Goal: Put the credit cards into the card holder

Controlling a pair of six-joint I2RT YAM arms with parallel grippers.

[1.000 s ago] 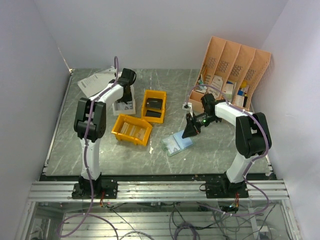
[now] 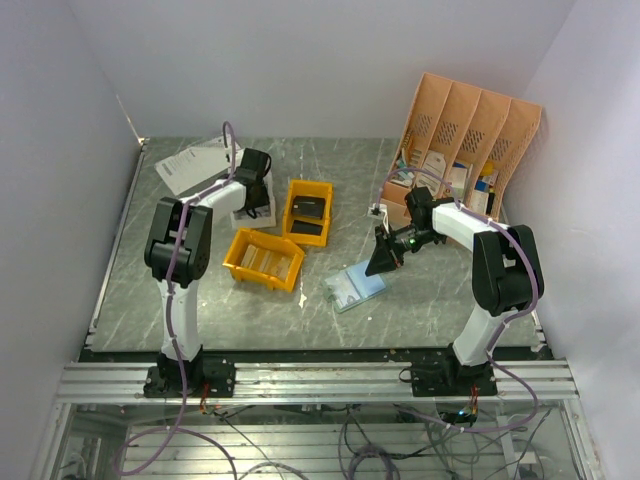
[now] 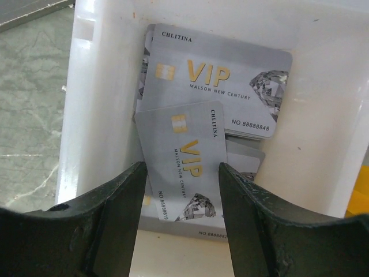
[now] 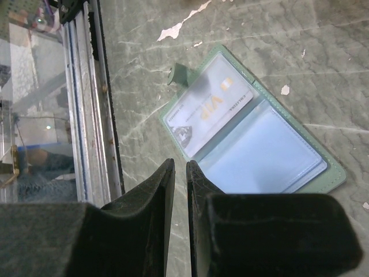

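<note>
Silver VIP cards [image 3: 216, 69] lie in a loose pile inside a white tray [image 3: 92, 109]. Around the uppermost card [image 3: 183, 153], set crosswise on the pile, my left gripper stands part open, one fingertip near each long edge; contact is hard to judge. The card holder [image 4: 268, 153], green-edged with a pale blue pocket, lies opened flat on the table. One VIP card [image 4: 207, 101] shows behind its clear window. Over the holder's right side is my right gripper, shut, with nothing visible between its fingers.
One yellow bin stands right of the white tray, another in front of it; the rear one [image 2: 307, 212] holds dark items. A peach sorter rack [image 2: 460, 130] is behind my right arm. Paper sheets [image 2: 195, 165] lie at the back left. Front table is clear.
The white tray has shifted slightly right, and the left gripper has moved a little down and right over it. The right arm and holder look almost unchanged.
</note>
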